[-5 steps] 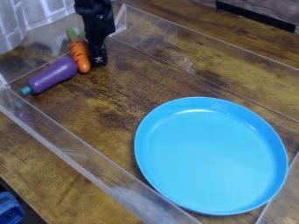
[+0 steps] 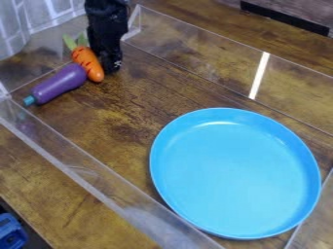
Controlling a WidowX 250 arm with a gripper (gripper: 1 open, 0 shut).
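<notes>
My black gripper (image 2: 107, 56) reaches down at the top left beside an orange carrot (image 2: 88, 62) with a green top, touching or very close to it; whether the fingers are open or shut on it is hard to make out. A purple eggplant-like toy (image 2: 58, 85) lies just left of and below the carrot. A large blue plate (image 2: 235, 170) rests at the lower right on the wooden surface.
Clear plastic walls (image 2: 130, 204) border the work area, with the left one close beside the vegetables. A small blue object (image 2: 10, 231) is at the lower left outside the wall. The middle of the wooden floor is clear.
The gripper has shifted slightly at the carrot, and the carrot has moved a little. The eggplant and plate look unchanged.
</notes>
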